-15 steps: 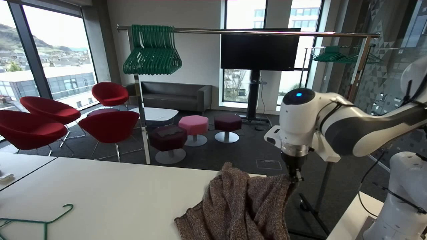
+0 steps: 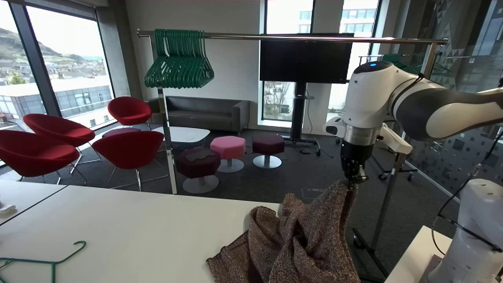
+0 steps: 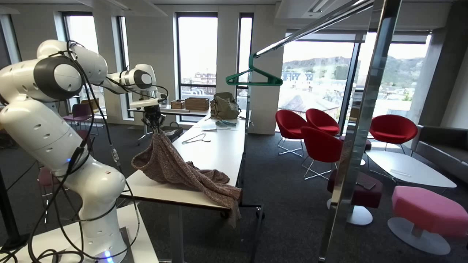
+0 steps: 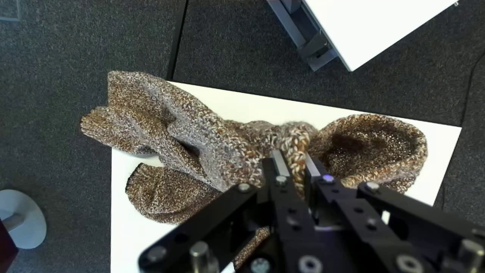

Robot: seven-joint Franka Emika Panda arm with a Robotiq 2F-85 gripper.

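Note:
A brown speckled knitted garment [image 2: 301,240] is partly lifted, one edge of it pinched in my gripper [image 2: 352,184]. In exterior view 2, the gripper [image 3: 154,129] holds it up at the near end of the table, and the rest of the garment [image 3: 175,168] slopes down over the tabletop. One end hangs past the table edge. The wrist view shows a fold of the knit [image 4: 298,157] clamped between the fingers, with the rest spread below. A green hanger [image 2: 52,261] lies flat on the table.
The white table [image 2: 141,221] is bare between hanger and garment. Green hangers [image 2: 181,70] crowd one end of the metal rail [image 2: 301,37]. A backpack [image 3: 224,105] and wooden boxes [image 3: 196,103] stand at the far end.
My gripper has risen and shifted slightly right, drawing the held edge of the garment upward into a peak. The garment's back part has slumped from its earlier shape. The hanger has not moved.

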